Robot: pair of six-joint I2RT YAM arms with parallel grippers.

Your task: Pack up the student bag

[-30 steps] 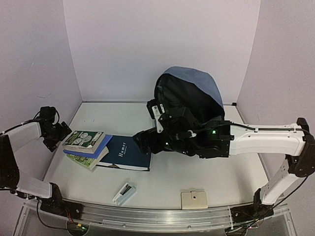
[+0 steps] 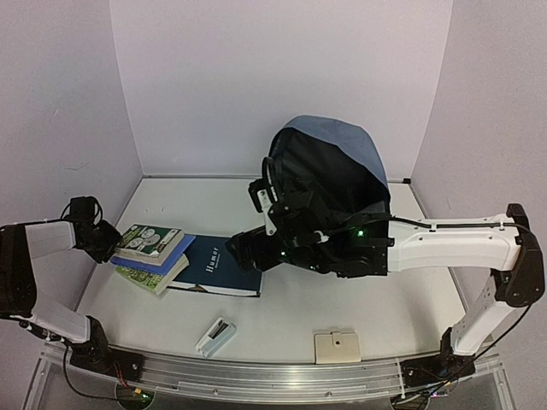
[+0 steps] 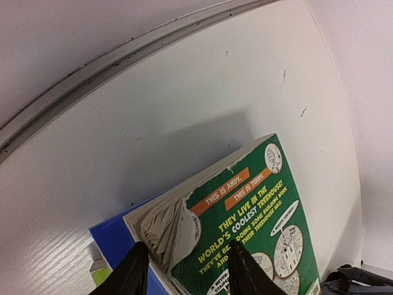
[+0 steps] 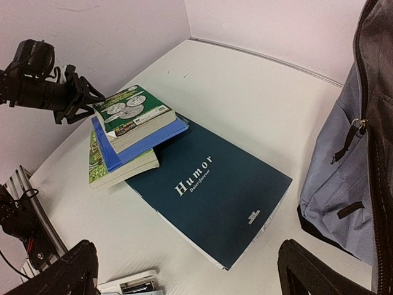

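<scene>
A thick green book tops a stack at the left, over a blue book and a light green one. My left gripper is at the top book's left edge, its fingers part spread with the edge between them; whether they clamp it is unclear. A dark blue "Humor" book lies flat, partly under the stack. The blue-grey backpack stands at the back with its dark inside showing. My right gripper hangs open and empty in front of it, near the Humor book.
A white stapler-like object lies near the front edge. To its right is a beige wallet-like case. Walls close in at the left, back and right. Bare table shows between the Humor book and the front edge.
My left gripper has moved slightly down to the book stack, and the top book has shifted a little right. My right gripper has edged slightly left.
</scene>
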